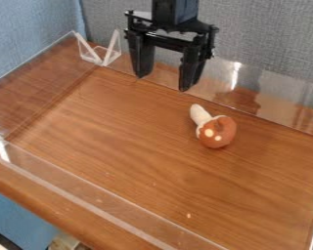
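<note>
My black gripper [164, 66] hangs open at the top centre of the camera view, over the back of the wooden surface, with nothing between its two fingers. A toy mushroom [215, 132] with an orange, white-spotted cap and a pale stem lies on its side on the wood, below and to the right of the gripper.
The wooden surface [133, 156] is mostly clear. Clear low walls edge it at the back and front. A clear plastic bracket [101, 49] stands at the back left corner, against grey padded walls [264, 49]. Some partly visible items sit at the bottom left edge.
</note>
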